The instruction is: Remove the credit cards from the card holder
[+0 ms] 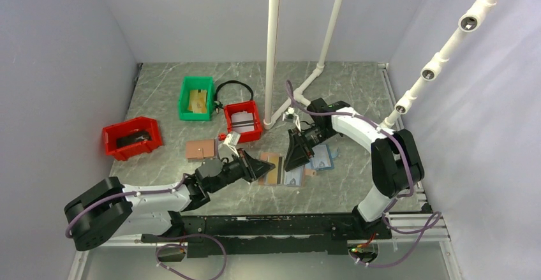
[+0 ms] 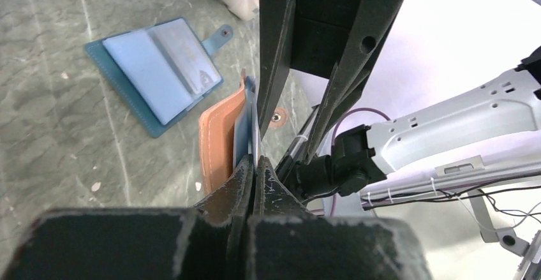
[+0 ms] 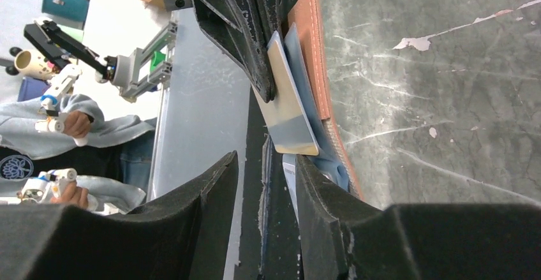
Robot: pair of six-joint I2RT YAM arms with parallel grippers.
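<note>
The tan card holder [image 1: 266, 157] lies spread between both grippers, tilted up off the table in the wrist views. My left gripper is shut on a loose gold card [image 3: 290, 117], over the holder's page. Behind that page, the holder's cover [image 2: 218, 141] stands steeply. My right gripper is open, its fingers [image 3: 220, 181] apart by the holder's lower end, where a pale card [image 1: 294, 176] shows from above. Whether its fingers touch that card, I cannot tell.
A blue card holder [image 2: 150, 63] lies open behind the right gripper. At the left are a closed brown holder [image 1: 199, 150], a green bin [image 1: 185, 95] and two red bins, the larger red bin [image 1: 258, 122] being nearer. White pipes [image 1: 273, 50] stand behind. The front right table is clear.
</note>
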